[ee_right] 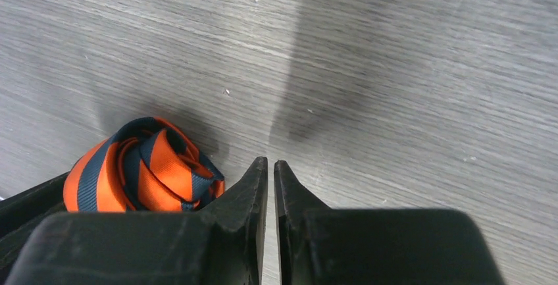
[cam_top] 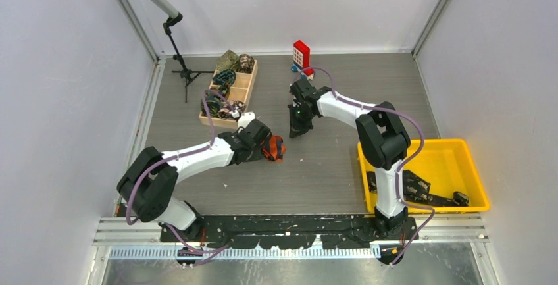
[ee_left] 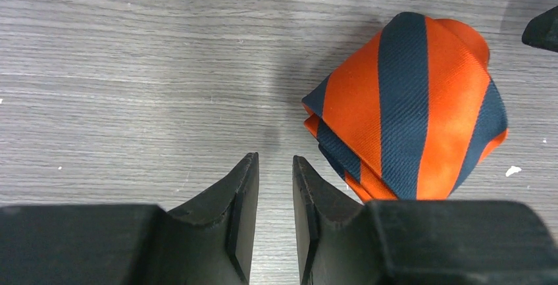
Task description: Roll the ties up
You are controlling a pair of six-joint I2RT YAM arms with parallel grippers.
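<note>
An orange and navy striped tie point(cam_top: 274, 149), rolled into a compact bundle, lies on the grey table between my two grippers. In the left wrist view the bundle point(ee_left: 411, 101) is to the right of my left gripper, whose fingers stand a narrow gap apart with bare table showing between them. My right gripper is clear of the roll, a thin gap between its fingertips and no cloth in it. The right wrist view shows the coiled end of the bundle point(ee_right: 161, 166) at lower left, with loose folds in its middle.
Several rolled ties fill parts of a wooden divided box point(cam_top: 245, 91) at the back left. A yellow bin point(cam_top: 474, 186) with dark patterned ties stands at the right. A red toy point(cam_top: 301, 54) is at the back. The table's centre front is clear.
</note>
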